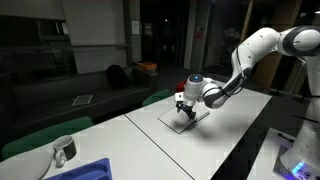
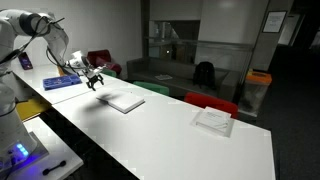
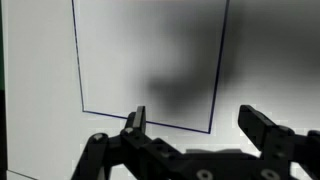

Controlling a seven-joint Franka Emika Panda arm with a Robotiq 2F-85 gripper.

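Note:
A flat white panel with a thin dark edge (image 1: 173,117) lies on the white table; it also shows in the second exterior view (image 2: 124,102). My gripper (image 1: 183,107) is low above the panel's near left edge, pointing down. From the wrist view, its two fingers stand well apart with the gripper open, nothing between them. The panel (image 3: 150,60) spreads beneath, with two corners and its dark edges visible and a soft shadow across it. Whether the fingertips touch the surface I cannot tell.
A mug (image 1: 65,150), a round plate (image 1: 22,166) and a blue tray (image 1: 88,171) are at the table's near left in the first exterior view. A clear-white tray (image 2: 213,122) sits near the red chair (image 2: 222,104). Most of the tabletop between is bare.

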